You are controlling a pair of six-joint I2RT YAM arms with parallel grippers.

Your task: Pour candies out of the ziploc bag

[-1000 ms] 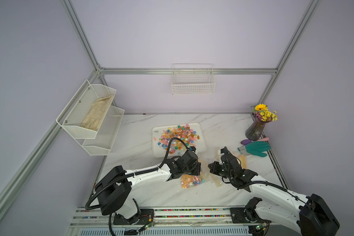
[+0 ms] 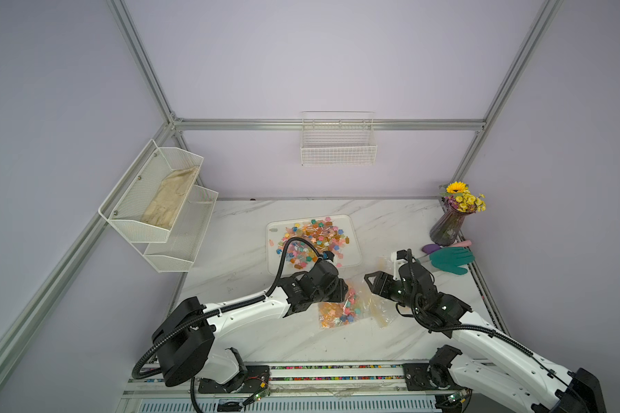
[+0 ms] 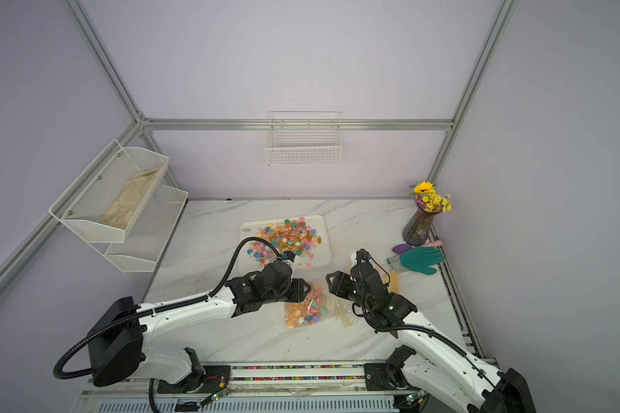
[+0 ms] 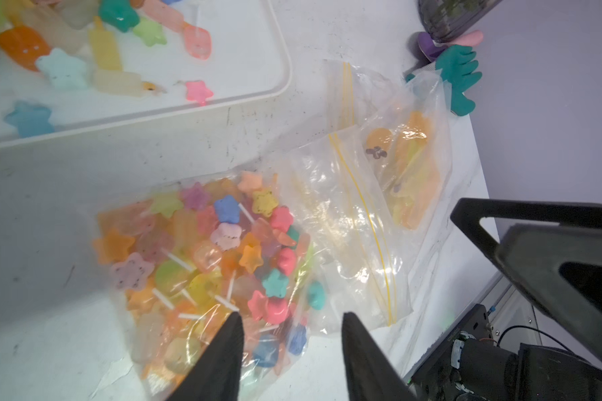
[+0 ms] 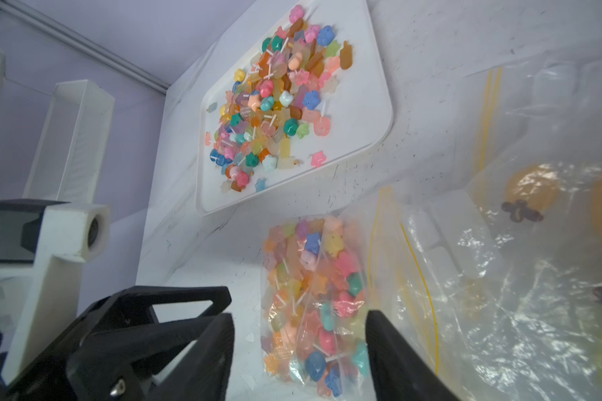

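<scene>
A clear ziploc bag (image 4: 200,274) full of colourful candies lies flat on the table below both arms. Its yellow-lined zip end (image 5: 418,280) points right, and I cannot tell whether the zip is parted. In the left wrist view the fingers of my left gripper stand apart above the bag's lower right part, with nothing between them. My right gripper also has its fingers spread with no object held, above the bag as its own wrist view shows. A white tray (image 2: 275,261) with many loose candies lies behind the bag.
Another clear bag with orange pieces (image 4: 414,160) lies to the right, close to the zip end. Farther back right are a teal glove (image 2: 452,260) and a vase of flowers (image 2: 449,225). Bare table lies left of the bag.
Left arm has drawn back slightly to the left, uncovering more of the candy bag. The right gripper has moved slightly toward the back, and its forearm has shifted.
</scene>
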